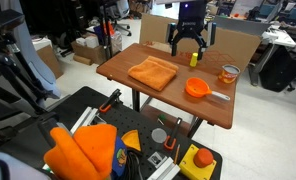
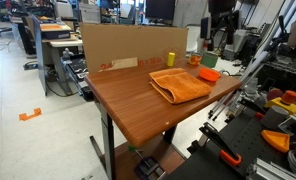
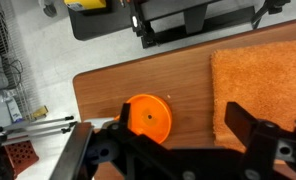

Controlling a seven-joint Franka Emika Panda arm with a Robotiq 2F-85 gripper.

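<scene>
Above the wooden table (image 1: pixel 128 66), my gripper (image 1: pixel 188 50) hangs in the air, fingers pointing down. In the wrist view its dark fingers (image 3: pixel 100 148) stand wide apart, so the gripper is open, with no object held. An orange cloth (image 1: pixel 153 72) lies folded on the table, its edges a little rumpled. Nearer the table's right side sits an orange bowl (image 1: pixel 196 88), which looks empty in the wrist view. The bowl's pale flat handle points toward the table edge. Behind are a yellow bottle (image 1: pixel 194 60) and a can (image 1: pixel 228 74).
A cardboard panel (image 2: pixel 123 45) stands along the table's far side. On the robot's black base in front lie an orange cloth heap (image 1: pixel 80 152) and a yellow box with a red top (image 1: pixel 200 160). Bare wood surrounds the cloth.
</scene>
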